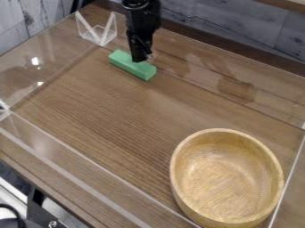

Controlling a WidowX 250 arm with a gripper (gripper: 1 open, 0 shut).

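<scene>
A green block point(131, 66) lies on the wooden table in the upper left of the camera view. My dark gripper point(137, 52) hangs from the top edge, low over the block's back side; whether its fingers touch the block or how far apart they stand is too small to tell.
A large round wooden bowl point(226, 175) fills the lower right of the table. A clear plastic object point(95, 27) stands at the back left. The middle and left of the table are clear, with the table's edge at lower left.
</scene>
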